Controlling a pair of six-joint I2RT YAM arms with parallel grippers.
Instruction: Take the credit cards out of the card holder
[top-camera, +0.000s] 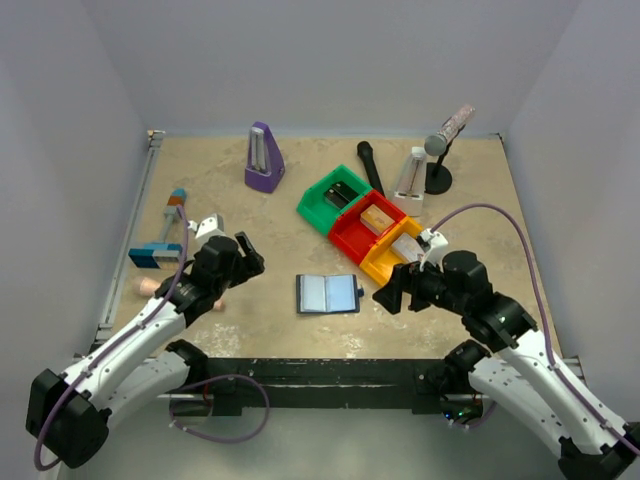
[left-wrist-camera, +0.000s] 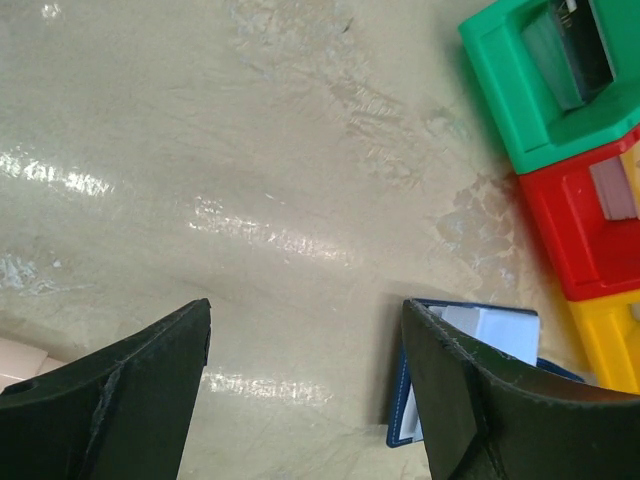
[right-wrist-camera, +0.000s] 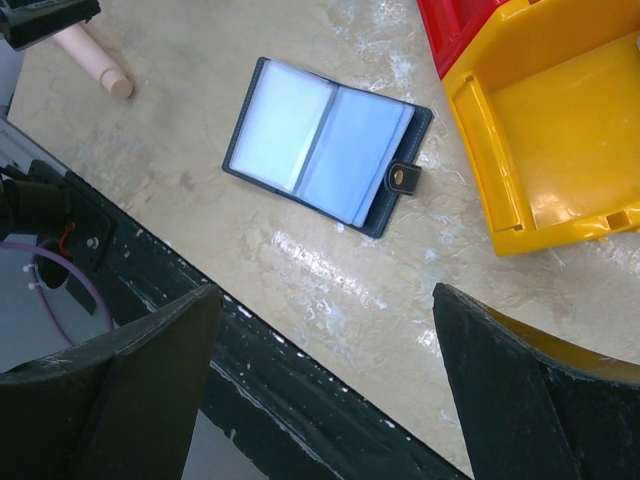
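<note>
An open dark card holder (top-camera: 329, 294) with pale clear sleeves lies flat at the front middle of the table; its snap tab shows in the right wrist view (right-wrist-camera: 403, 178). In the left wrist view it sits low right (left-wrist-camera: 510, 335), partly behind a finger. My left gripper (top-camera: 254, 262) is open above the table, left of and higher than the holder on screen, nothing between its fingers. My right gripper (top-camera: 388, 298) is open just right of the holder, also empty. Whether cards are inside the sleeves I cannot tell.
Green (top-camera: 316, 205), red (top-camera: 350, 235) and yellow (top-camera: 383, 260) bins stand behind and right of the holder. A purple object (top-camera: 266, 170), microphone (top-camera: 369, 165) and stand (top-camera: 439, 180) are at the back. A blue tool and pinkish cylinder lie at the left. The middle-left is clear.
</note>
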